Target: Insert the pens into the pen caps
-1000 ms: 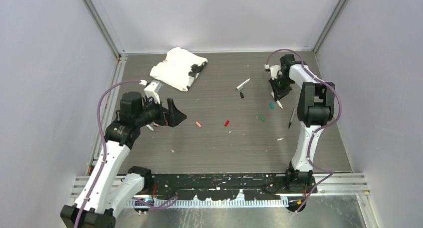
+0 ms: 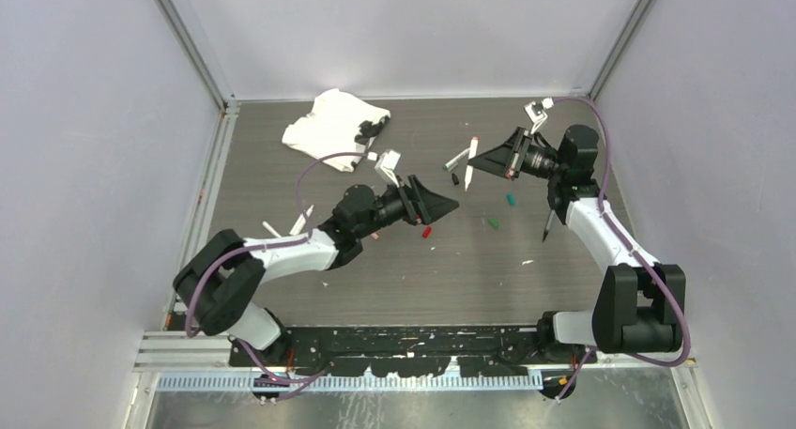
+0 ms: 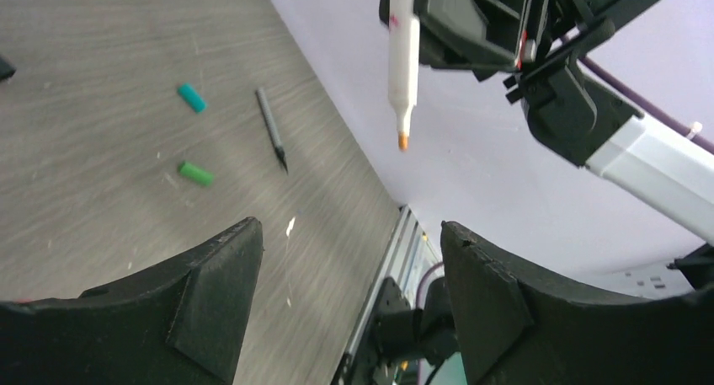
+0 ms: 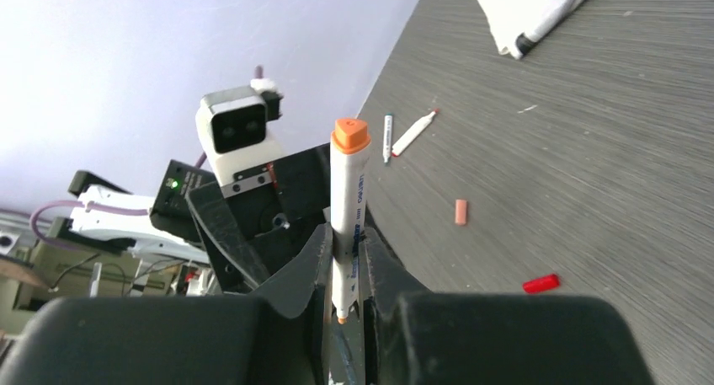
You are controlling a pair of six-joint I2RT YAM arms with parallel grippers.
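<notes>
A white pen with an orange end [image 4: 349,183] is held by my right gripper, which is shut around its barrel. In the left wrist view the pen [image 3: 403,56] hangs with its orange tip downward, apart from my left gripper. That gripper is part open, with nothing between its fingers. Loose caps lie on the table: red [image 2: 427,232], green [image 2: 493,222], teal [image 2: 511,199], black [image 2: 456,179] and an orange one [image 4: 460,212]. Other pens rest there: a white one [image 2: 457,160], a grey one [image 3: 271,129] and two at the left, including a red-tipped one [image 4: 415,133].
A white cloth [image 2: 329,133] with dark markings lies at the back left. Walls enclose the grey wooden table [image 2: 488,288] on the left, back and right. The front middle of the table is mostly clear, with small white scraps.
The right gripper has raised the pen from the table and carried it left. My left gripper has moved right across the table toward the middle, closer to the right one.
</notes>
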